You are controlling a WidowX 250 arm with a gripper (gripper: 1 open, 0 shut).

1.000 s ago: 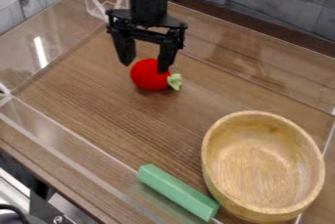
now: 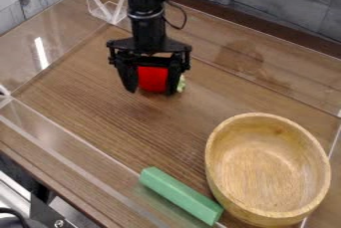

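A red round object with a green top point(image 2: 155, 79), like a toy tomato or pepper, lies on the wooden table near the middle of the view. My black gripper point(image 2: 154, 77) is lowered around it, a finger on either side, partly covering it. I cannot tell whether the fingers are closed on it or still apart from it.
A large pale wooden bowl point(image 2: 268, 169) stands at the lower right, with a long green block point(image 2: 180, 194) to its left at the front edge. The table's left front is clear. A tiled wall runs along the back.
My gripper has moved down from above and behind the red object to around it, covering more of it. The other things have not moved.
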